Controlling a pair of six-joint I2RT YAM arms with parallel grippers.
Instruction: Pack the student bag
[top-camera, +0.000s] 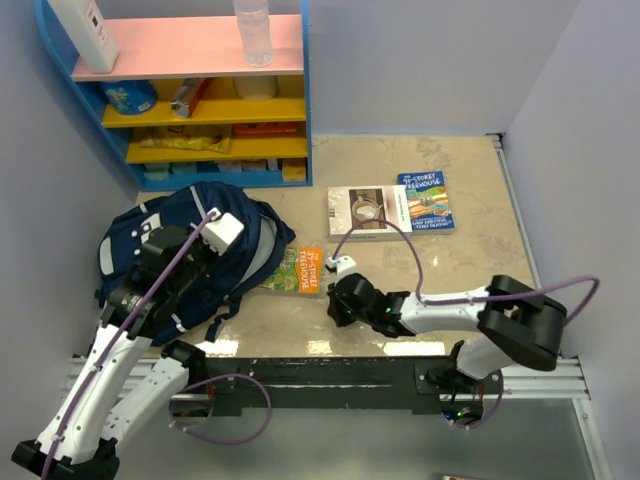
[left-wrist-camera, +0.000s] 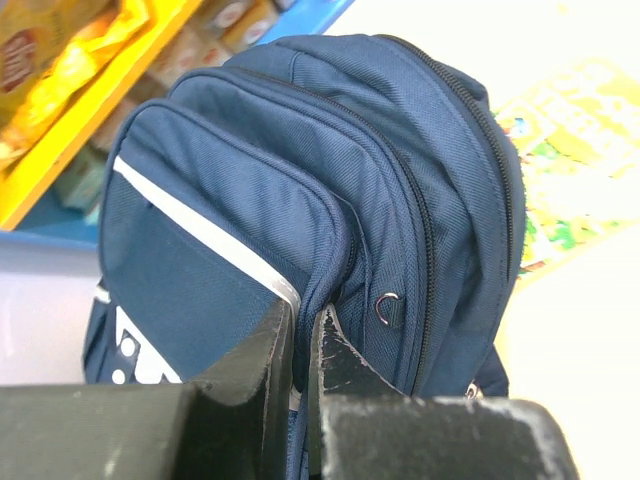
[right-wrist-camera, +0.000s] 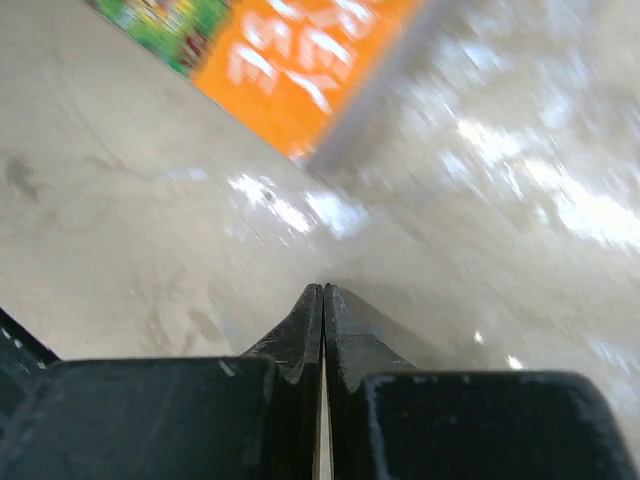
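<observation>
The navy backpack (top-camera: 180, 215) lies at the left of the table, its mouth facing right. My left gripper is shut on a fold of its fabric beside the white stripe. The orange and green 39-Storey Treehouse book (top-camera: 308, 270) lies flat by the bag's mouth; the bag's edge covers its left end. My right gripper is shut with nothing between its fingers, low over bare table. In the right wrist view, the book's orange corner (right-wrist-camera: 310, 80) is beyond the fingertips, clear of them.
A thick white book (top-camera: 368, 213) and a blue Treehouse book (top-camera: 428, 203) lie together at the back right, touching or overlapping. A blue shelf (top-camera: 309, 120) with yellow boards stands behind the bag. Bare table stretches right of the bag.
</observation>
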